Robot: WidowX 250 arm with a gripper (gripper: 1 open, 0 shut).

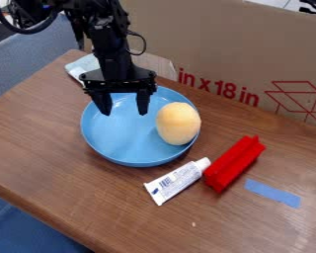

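The black gripper (122, 104) hangs over the left back part of a blue plate (115, 144), fingers open and pointing down with nothing between them. To its right on the plate sits a round pale yellow object (178, 124). In front of the plate lie a white tube (176, 181) and, beside it, a red object (233, 162).
A cardboard box (240, 49) stands behind. A white item (82, 65) lies at the back left behind the gripper. A blue tape strip (273, 194) is at right. The wooden table's left front is clear.
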